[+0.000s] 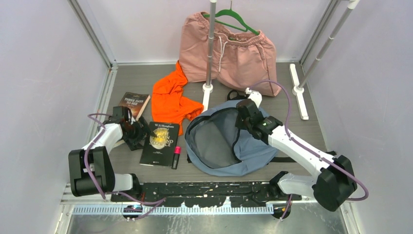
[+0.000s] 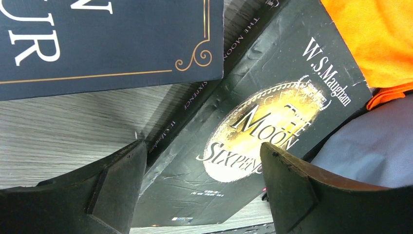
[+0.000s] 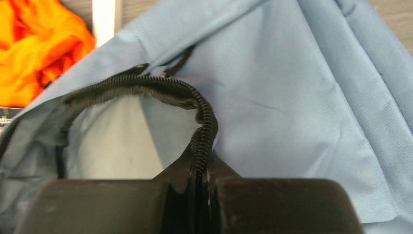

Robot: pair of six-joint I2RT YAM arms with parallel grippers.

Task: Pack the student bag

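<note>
The blue-grey bag [image 1: 209, 163] lies open on the floor at centre right. My right gripper is shut on its black zipped edge [image 3: 205, 117]. My left gripper is part open above the black Moon and Sixpence book [image 2: 209, 200], one finger at each side of the view, near its spine. A dark navy book [image 2: 112, 48] lies beside it, and a brown book [image 1: 135, 102] is at the far left. A dark pen with a pink cap [image 1: 176, 158] lies between the black book and the bag.
An orange garment [image 1: 173, 95] lies behind the books. Pink trousers [image 1: 243, 58] hang on a green hanger at the back, beside rack poles [image 1: 210, 58] with white feet. Bare floor shows at the right.
</note>
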